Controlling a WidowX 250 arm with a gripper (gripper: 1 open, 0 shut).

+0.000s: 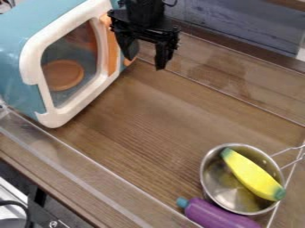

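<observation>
My black gripper [144,53] hangs at the top of the camera view, just right of a toy microwave [24,67] in light blue and white, its fingers spread apart and pointing down near the orange handle [112,52]. An orange disc [62,75] shows inside the microwave. At the lower right a metal pot [220,185] holds a yellow banana [248,171], and a purple eggplant [220,216] lies below it.
The middle of the wooden counter [155,125] is clear. A grey-blue wall [238,36] runs along the back. A dark gap with a cable is at the lower left.
</observation>
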